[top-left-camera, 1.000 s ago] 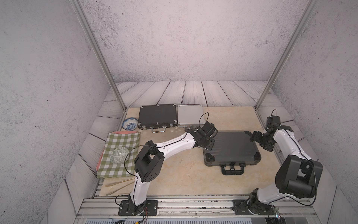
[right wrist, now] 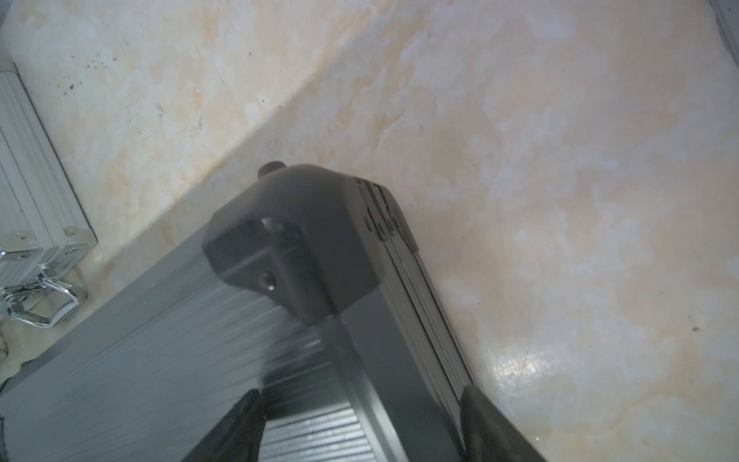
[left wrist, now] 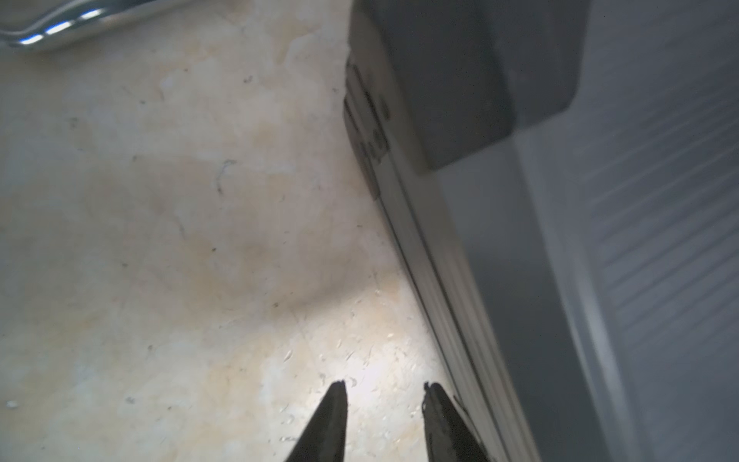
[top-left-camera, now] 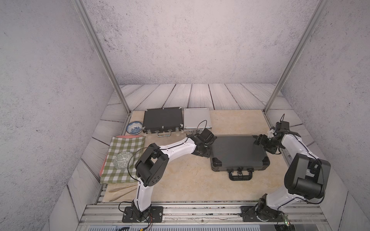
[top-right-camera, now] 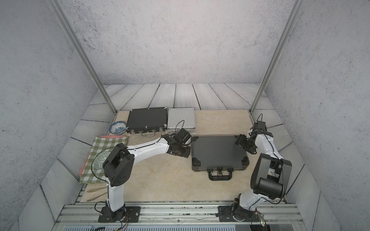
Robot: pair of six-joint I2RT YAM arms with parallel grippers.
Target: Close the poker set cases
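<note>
A large dark grey case (top-left-camera: 239, 149) lies flat with its lid down, its handle (top-left-camera: 240, 176) toward the front; whether its latches are fastened cannot be told. Beside its left side is my left gripper, fingers part open, with only tabletop showing between the fingertips. My right gripper is over the case's right edge near the back corner, part open, its fingers spread across the edge and apparently not gripping. Behind, a smaller black case (top-left-camera: 163, 118) and a silver case (top-left-camera: 197, 117) lie with lids down.
A blue-patterned bowl (top-left-camera: 134, 127) stands at the back left. A green checked cloth (top-left-camera: 133, 148) and wooden utensils (top-left-camera: 122, 189) lie along the left side. Free tabletop (top-left-camera: 185, 181) stretches left of the large case, with more at the back right.
My left gripper has moved left, from over the large case's left edge to beside it. My right gripper has shifted left, onto the case's right edge. The cases have not moved.
</note>
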